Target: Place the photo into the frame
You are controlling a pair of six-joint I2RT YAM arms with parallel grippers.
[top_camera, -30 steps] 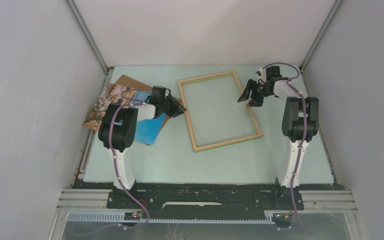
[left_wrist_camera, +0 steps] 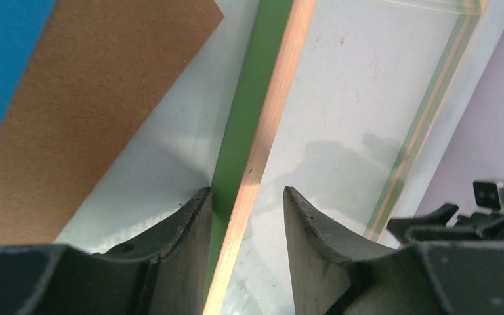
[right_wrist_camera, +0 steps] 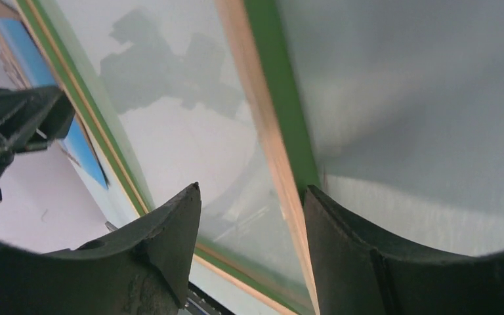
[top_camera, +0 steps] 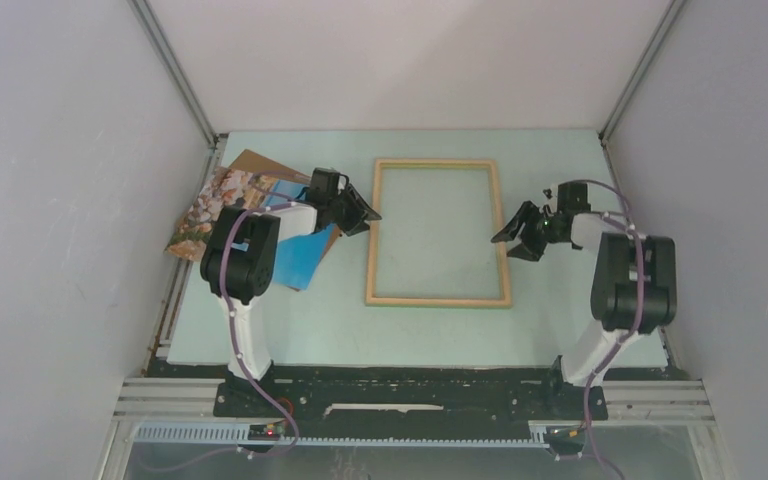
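Note:
The wooden frame (top_camera: 440, 301), pale on top with green outer sides, lies almost square on the table and is empty inside. My left gripper (top_camera: 365, 223) straddles its left rail (left_wrist_camera: 256, 154); one finger is against the green outer side, the other stands apart on the inner side, so the fingers are part open. Across from it, my right gripper (top_camera: 505, 248) is open around the right rail (right_wrist_camera: 277, 154), its outer finger close against the green side. A flower-patterned photo (top_camera: 198, 215) lies at the left, partly hidden by the left arm.
By the photo lie a blue sheet (top_camera: 300, 262) and a brown board (top_camera: 260, 163), overlapping, left of the frame. The board's corner comes near the frame's left rail. The table (top_camera: 430, 340) in front of the frame is clear.
Tilted before, the frame has turned nearly straight. My right gripper went right and toward the front. The left gripper has shifted slightly right.

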